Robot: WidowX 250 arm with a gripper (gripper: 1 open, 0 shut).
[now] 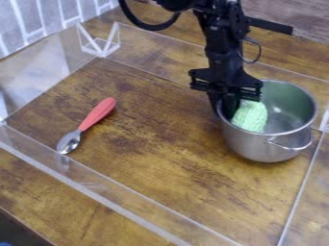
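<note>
A steel pot (276, 145) stands at the right of the wooden table, with a pale green ribbed object (249, 119) inside it. My black gripper (229, 101) is at the pot's left rim, over or just inside it; its fingertips are hard to make out, so I cannot tell whether it is open or shut. A spoon with a red handle (96, 115) lies on the left of the table.
Clear low walls (154, 215) border the work area. The middle and front of the table are bare.
</note>
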